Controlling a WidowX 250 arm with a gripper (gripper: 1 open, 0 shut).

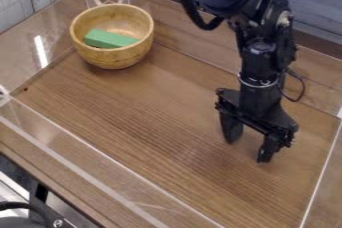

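Observation:
My black gripper (250, 132) points down at the right half of the wooden table, low at its surface. Its two fingers stand apart and open, and I see nothing clearly held between them. At the back left sits a tan bowl (127, 57) with a green block (107, 38) in it, well away from my gripper.
The middle and front of the table are clear. The table is bordered by raised edges at the left and back, and by an edge at the right.

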